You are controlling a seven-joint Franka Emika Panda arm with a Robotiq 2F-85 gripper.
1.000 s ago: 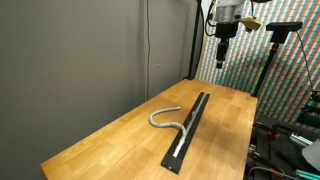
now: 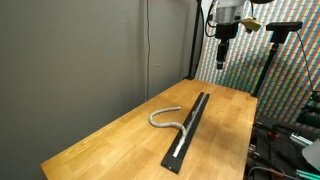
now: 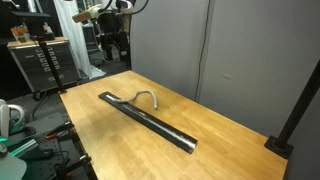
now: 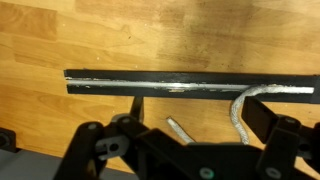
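A long black strip [image 4: 110,90] with a pale line down its middle lies flat on the wooden table. Pale grey cord [image 2: 152,118] curves over the bare wood beside it. One part of the cord crosses onto the strip and appears to run along the middle line toward one end, at the right in the wrist view; its loose end [image 4: 179,130] lies on the wood. High above the table, clear of both, hangs my gripper. Its fingers stand wide apart in the wrist view, with nothing held between them. The gripper hides part of the cord's curve there.
Bare tabletop [image 3: 225,145] surrounds the strip on both sides. A grey wall [image 2: 80,70] stands along one long side of the table. A dark post [image 3: 292,100] rises at a table corner in exterior view 2.
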